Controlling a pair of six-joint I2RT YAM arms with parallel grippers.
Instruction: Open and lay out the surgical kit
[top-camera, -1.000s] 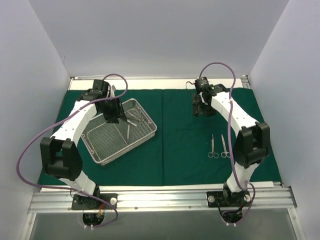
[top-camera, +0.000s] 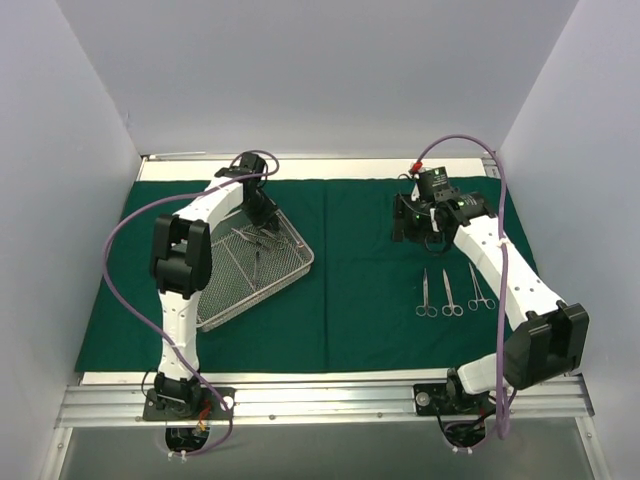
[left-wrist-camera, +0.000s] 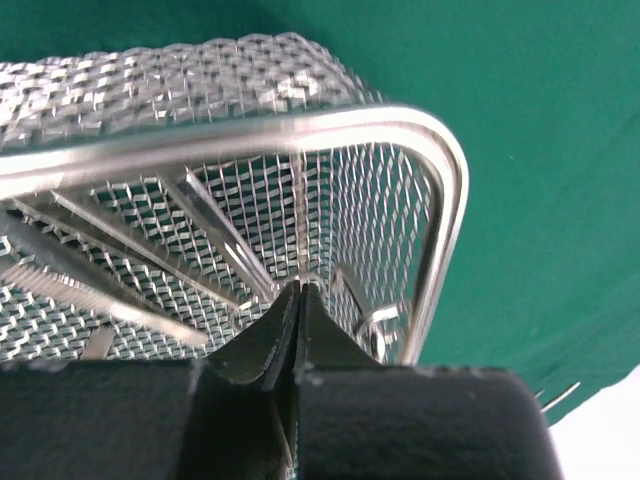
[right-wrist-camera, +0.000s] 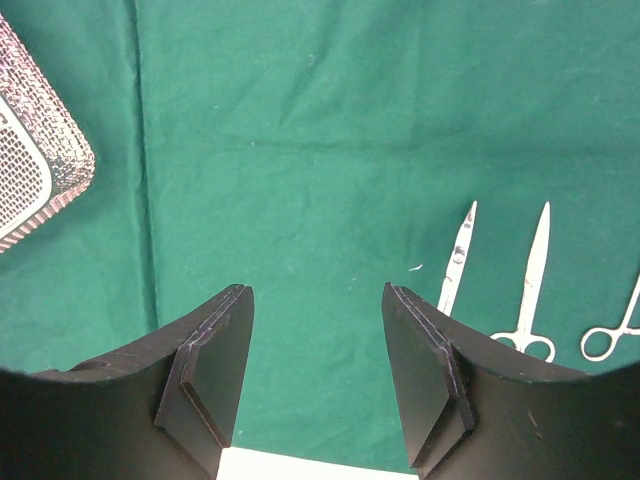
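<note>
A wire mesh tray (top-camera: 310, 264) stands on the left half of the green cloth, with several thin metal instruments in it. Down inside its far right corner is my left gripper (top-camera: 270, 222), shut, tips close to the instruments. In the left wrist view the fingertips (left-wrist-camera: 285, 325) meet beside the end of a slim metal handle (left-wrist-camera: 225, 235); nothing shows clearly between them. My right gripper stands open and empty above bare cloth. To its right lie three scissor-like instruments side by side, the nearest being a slim pair (right-wrist-camera: 458, 255), then a middle pair (right-wrist-camera: 534, 275).
More instruments (left-wrist-camera: 75, 270) lie close together near the left gripper, and the tray's raised metal rim (left-wrist-camera: 300, 130) surrounds them. Green cloth (top-camera: 365, 300) is clear between the tray and the laid-out scissors. Walls rise on both sides of the cloth.
My left gripper has moved right and down into the tray's far right corner, and its fingers have come together. The fingers missed the slim metal handle, which still lies in the tray right beside their tips. The right arm has swung to the right, its gripper shifting slightly nearer and right.
</note>
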